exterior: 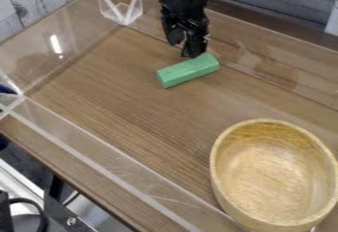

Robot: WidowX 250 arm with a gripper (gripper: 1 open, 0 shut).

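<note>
My black gripper [188,38] hangs at the top centre of the camera view, just behind and above a green rectangular block [188,70] lying flat on the wooden table [119,127]. The gripper stands open; nothing shows clearly between its fingers.
A large cream bowl [274,172] fills the lower right. A clear plastic object [121,7] stands at the upper left. Black cables show at the lower left corner. The middle and lower left of the table are clear.
</note>
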